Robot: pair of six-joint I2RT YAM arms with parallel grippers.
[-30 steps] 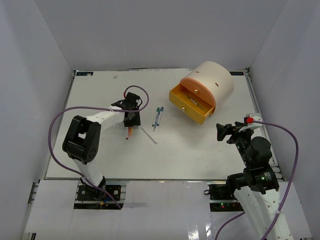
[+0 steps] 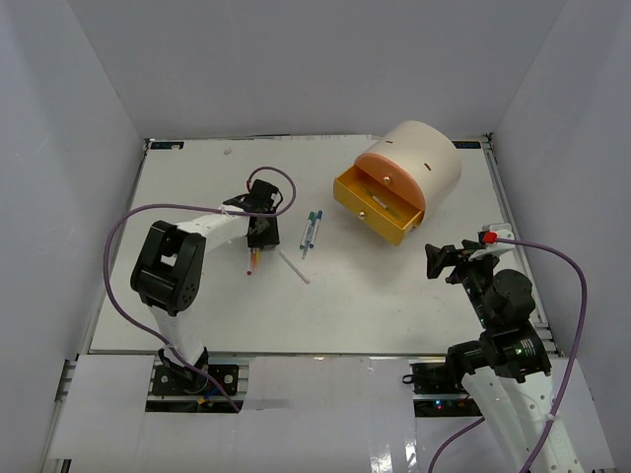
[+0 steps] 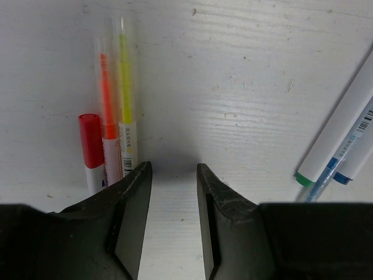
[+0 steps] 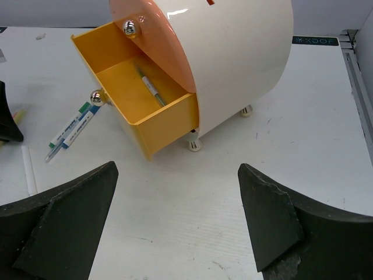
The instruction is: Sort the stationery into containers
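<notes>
Three pens lie side by side on the table: a red-capped marker (image 3: 91, 146), an orange highlighter (image 3: 109, 116) and a yellow highlighter (image 3: 127, 111). My left gripper is partly open just right of them, with bare table between its fingers; its left fingertip is close against the yellow highlighter, and I cannot tell whether they touch. A green-ended marker (image 2: 307, 230), a blue-ended marker (image 2: 315, 230) and a clear pen (image 3: 349, 137) form a group further right. A white pen (image 2: 294, 267) lies alone. Over the right side, my right gripper stands open and empty.
At the back right stands a rounded container (image 2: 426, 163) with its yellow drawer (image 2: 394, 233) pulled out; one pen (image 4: 150, 87) lies inside. The table's front middle and far left are clear.
The left arm has shifted slightly right, its gripper staying near the pens. The red-capped marker lies just left of the orange highlighter. The right arm is almost unchanged.
</notes>
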